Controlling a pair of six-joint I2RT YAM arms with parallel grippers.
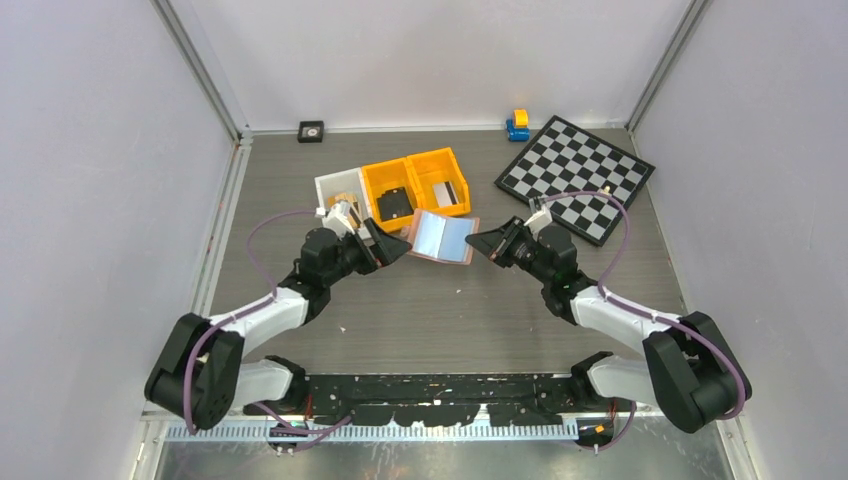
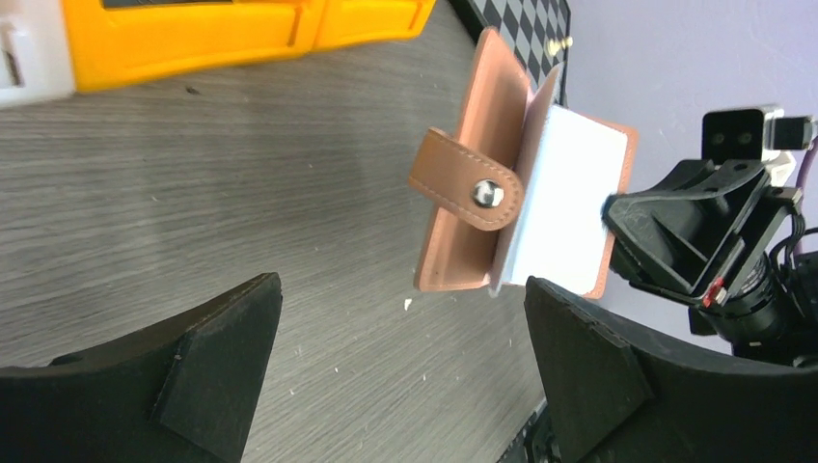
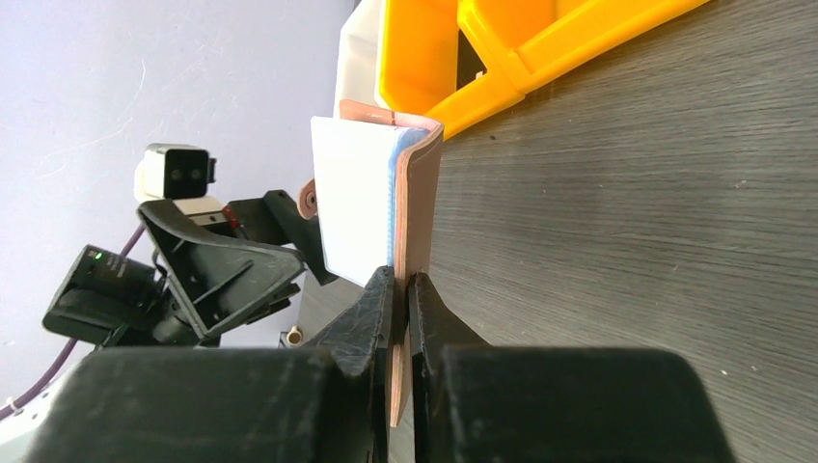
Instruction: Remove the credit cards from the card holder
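Observation:
A brown card holder (image 1: 443,238) with clear, pale sleeves hangs above the table between the two arms. My right gripper is shut on its right edge, with the brown cover pinched between the fingers. In the left wrist view the card holder (image 2: 473,106) stands spread open, and its snap strap (image 2: 470,183) points toward me. My left gripper is wide open just left of the holder, with nothing between its fingers. Two cards (image 1: 445,193) appear to lie in the right yellow bin. Whether cards are still inside the sleeves I cannot tell.
Behind the holder stand two yellow bins (image 1: 436,158) and a white bin (image 1: 322,192). A black item (image 1: 394,204) lies in the left yellow bin. The chessboard (image 1: 575,175) is at back right. The table's front (image 1: 440,330) is clear.

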